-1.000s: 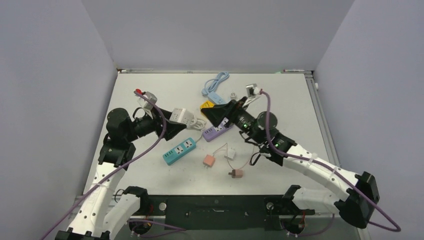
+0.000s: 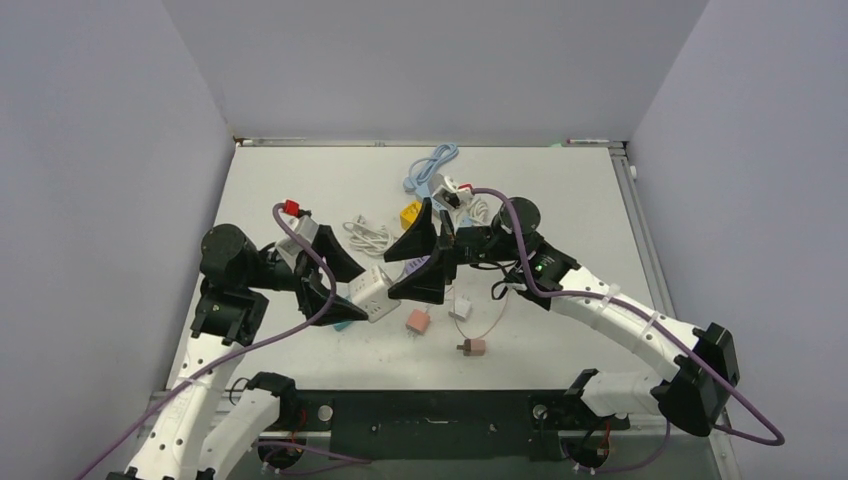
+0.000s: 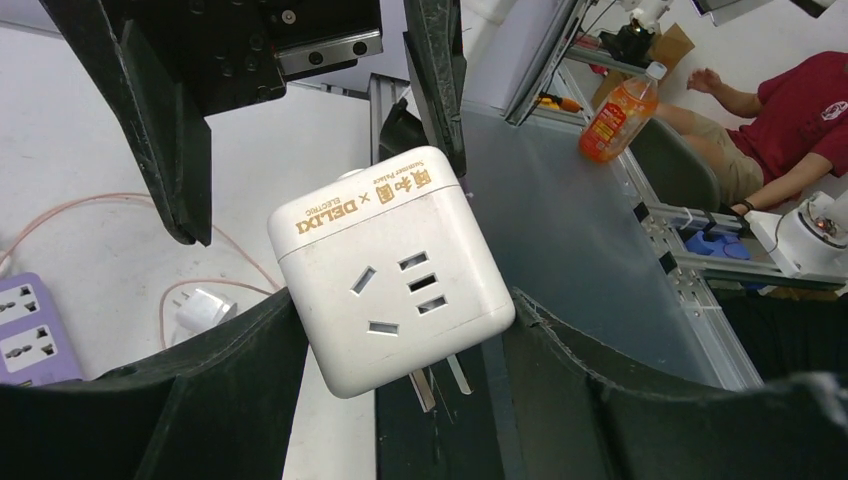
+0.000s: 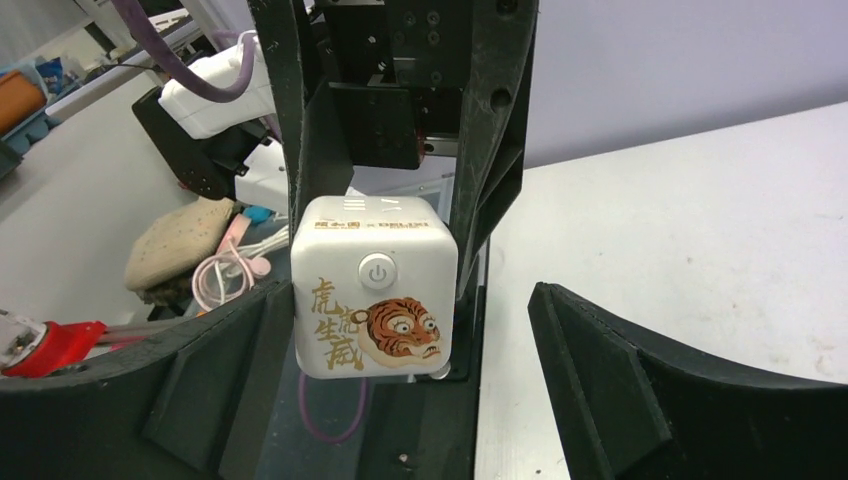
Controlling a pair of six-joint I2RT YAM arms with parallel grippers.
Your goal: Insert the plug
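Note:
A white cube adapter (image 2: pixel 372 292) with sockets, prongs underneath and a tiger print with a power button hangs above the table, held in my left gripper (image 2: pixel 341 291), whose fingers are shut on its sides in the left wrist view (image 3: pixel 390 270). My right gripper (image 2: pixel 411 258) stands open beside it; in the right wrist view the cube (image 4: pixel 372 290) appears between its spread fingers, and whether they touch it cannot be told.
Below lie a purple power strip (image 3: pixel 30 330), a pink charger (image 2: pixel 418 321), a white charger (image 2: pixel 460 308), a brown charger (image 2: pixel 473 347), a yellow block (image 2: pixel 409 213) and coiled cables (image 2: pixel 365 238). The table's right side is clear.
My right gripper has moved left toward the cube, fingers still apart. My left gripper has lowered the cube toward the front of the table, over the teal strip.

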